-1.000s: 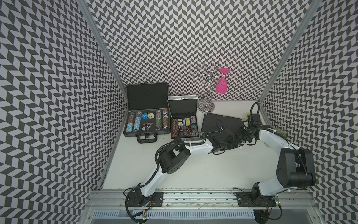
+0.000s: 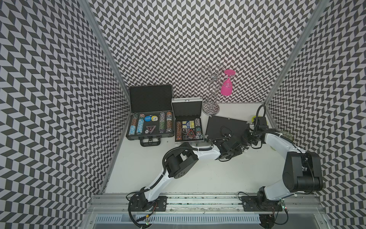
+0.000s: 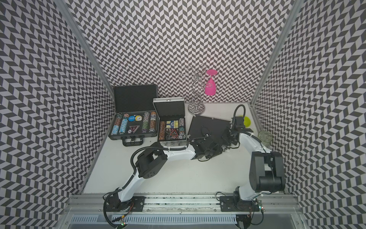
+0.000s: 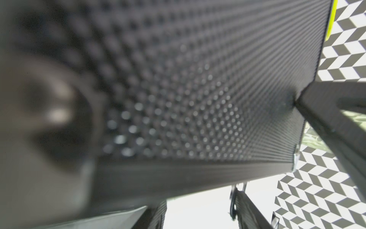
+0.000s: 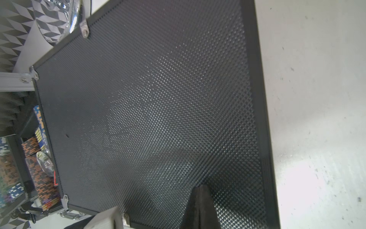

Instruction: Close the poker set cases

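A closed dark case (image 2: 223, 126) lies right of two open poker cases: a large black one (image 2: 151, 126) and a smaller silver-edged one (image 2: 188, 127), both with lids up and chips showing. My left gripper (image 2: 238, 147) is low at the closed case's front edge; in the left wrist view the case's textured surface (image 4: 198, 76) fills most of the frame, so its opening is unclear. My right gripper is over the closed case's right part, shut, with nothing showing between its fingers.
A metal rack (image 2: 210, 106) with a pink glass (image 2: 226, 85) stands at the back. A yellow-green object (image 3: 247, 121) and a pale glass (image 3: 265, 137) sit at the right, behind the right arm. The front table is clear.
My left arm has shifted slightly right and toward the front along the closed case. The right arm and the cases show no visible change.
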